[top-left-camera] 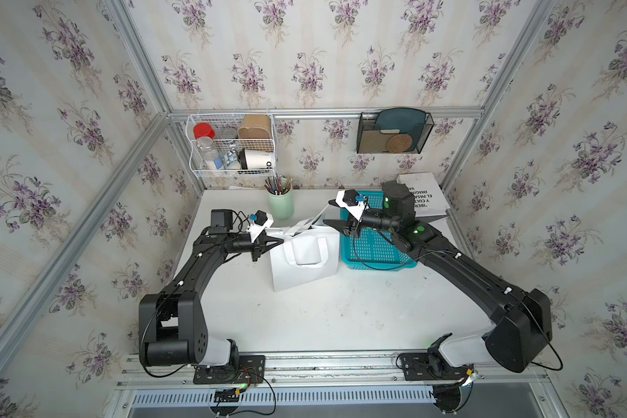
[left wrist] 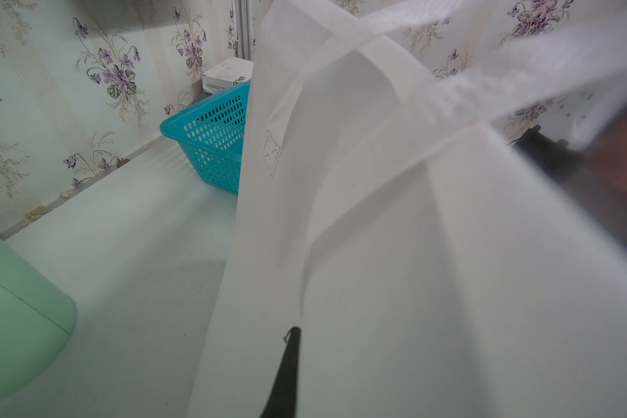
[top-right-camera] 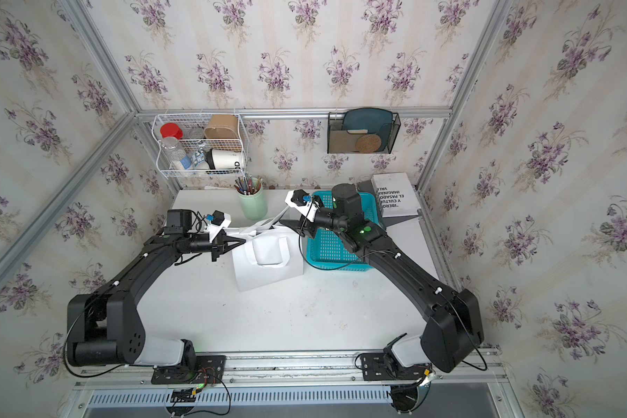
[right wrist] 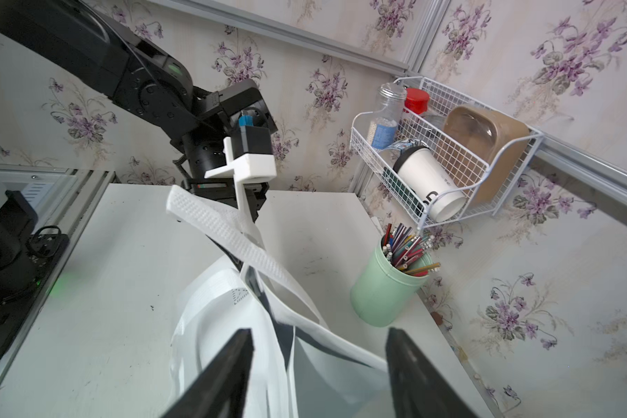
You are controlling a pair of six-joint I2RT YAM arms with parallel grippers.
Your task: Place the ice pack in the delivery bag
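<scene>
A white delivery bag [top-left-camera: 292, 275] stands mid-table, its handles and flap loose on top. My left gripper [top-left-camera: 278, 241] is shut at the bag's left upper edge; in the left wrist view the white fabric fills much of the frame beside the dark fingertip [left wrist: 285, 369]. My right gripper [top-left-camera: 333, 214] is over the bag's right top edge, its blurred fingers [right wrist: 223, 376] apart on either side of the white flap [right wrist: 320, 338] in the right wrist view. I see no ice pack that I can identify.
A teal basket [top-left-camera: 376, 264] stands right of the bag, a book [top-left-camera: 418, 195] behind it. A green pen cup [top-left-camera: 280, 206] is at the back. A wire rack [top-right-camera: 195, 172] hangs on the back wall. The front table is clear.
</scene>
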